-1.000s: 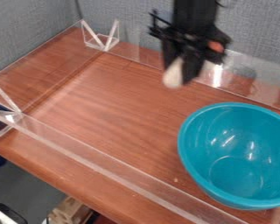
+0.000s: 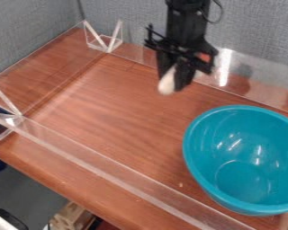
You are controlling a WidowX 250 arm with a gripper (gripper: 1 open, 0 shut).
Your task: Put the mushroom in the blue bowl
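Observation:
The mushroom point(image 2: 167, 84) is a small pale shape at the lower end of my dark gripper point(image 2: 175, 74), which is shut on it. Both are in the upper middle of the view, over the back part of the wooden table; the fingers hide part of the mushroom. To the front right of them is the large blue bowl point(image 2: 204, 159). Its inside shows as empty, and the gripper is clear of its rim.
A clear low barrier point(image 2: 140, 187) runs along the table's front edge. Clear plastic braces stand at the back left point(image 2: 104, 39) and left edge point(image 2: 0, 112). Grey panels rise behind. The wooden surface point(image 2: 93, 108) left of the bowl is bare.
Over the last second the gripper and the mushroom have shifted to the left in view, farther from the bowl. The bowl has stayed in place.

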